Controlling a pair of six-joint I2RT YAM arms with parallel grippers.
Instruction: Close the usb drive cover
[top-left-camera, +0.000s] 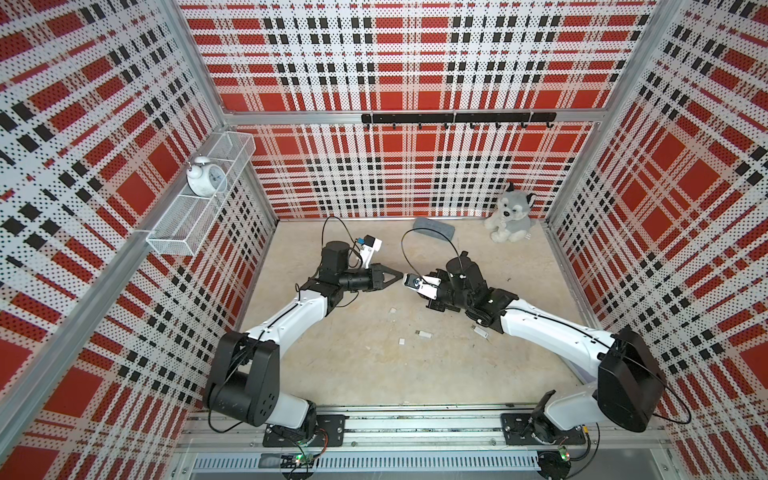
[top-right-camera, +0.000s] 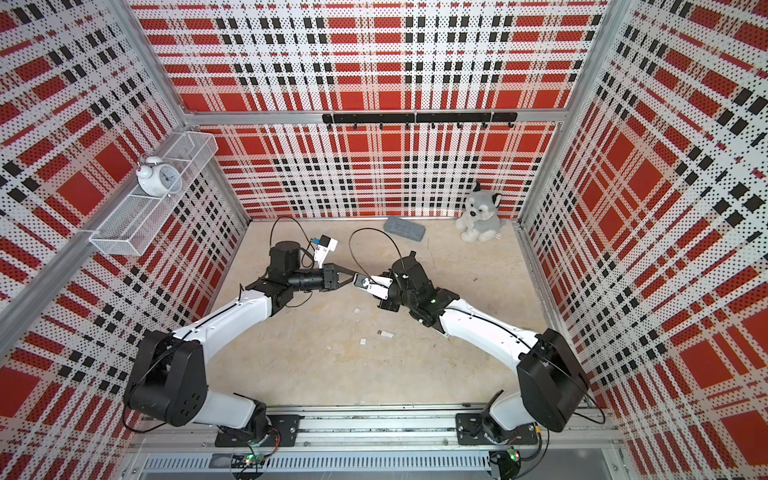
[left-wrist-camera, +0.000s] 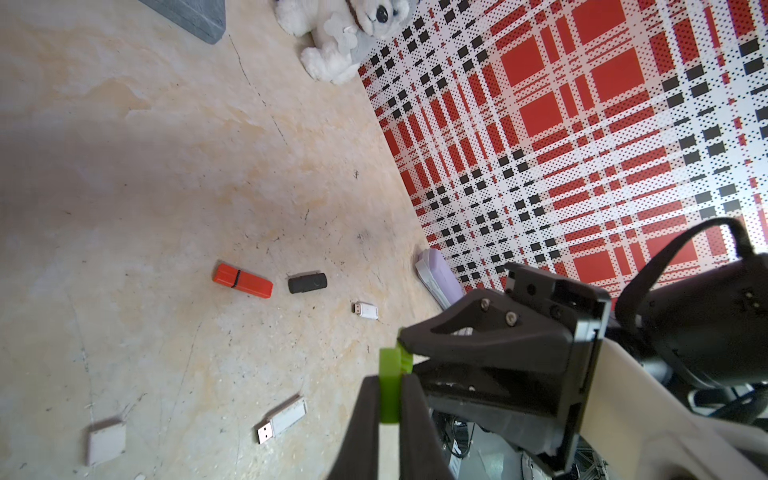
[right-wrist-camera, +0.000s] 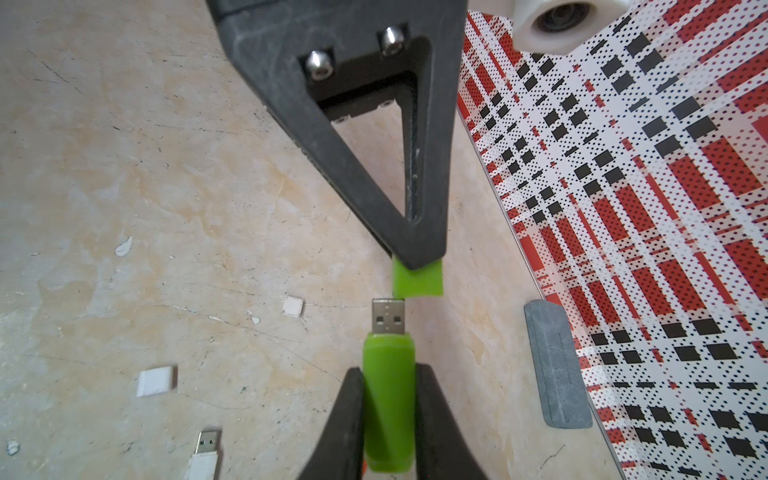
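In the right wrist view, a green usb drive (right-wrist-camera: 389, 416) stands between the fingers of my right gripper, which is shut on it. Its metal plug (right-wrist-camera: 389, 315) is bare and points toward the left gripper. A green cover (left-wrist-camera: 389, 385) sits between the fingertips of my left gripper, shut on it. From the right wrist, the cover (right-wrist-camera: 418, 279) appears beyond the plug and slightly to its right, seemingly apart from it. Both grippers meet tip to tip above the table in the top left view, where drive and cover are too small to make out.
On the table lie a red drive (left-wrist-camera: 242, 281), a black drive (left-wrist-camera: 308, 282), white drives (left-wrist-camera: 281, 420) and small white caps (right-wrist-camera: 155, 381). A grey case (right-wrist-camera: 557, 364) and a plush dog (top-left-camera: 509, 213) rest at the back. Space around the raised grippers is clear.
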